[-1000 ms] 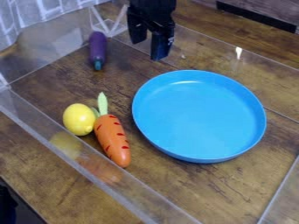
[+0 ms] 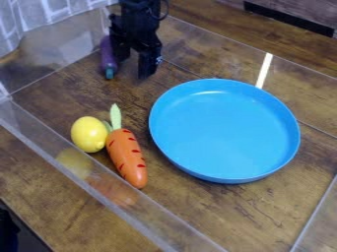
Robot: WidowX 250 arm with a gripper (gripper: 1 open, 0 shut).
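Note:
My black gripper (image 2: 136, 55) reaches down from the top, open, beside a purple eggplant (image 2: 108, 58) at the upper left, which it partly hides. Lower left, a yellow lemon (image 2: 89, 134) lies next to an orange toy carrot (image 2: 125, 156) with a pale green top. A large blue plate (image 2: 224, 132) takes up the right middle.
Clear plastic walls border the wooden work surface (image 2: 66, 89) along the left and right. Bare wood lies between the eggplant and the carrot, and behind the plate.
The gripper has moved left and down toward the eggplant. The lemon, carrot and plate have not moved.

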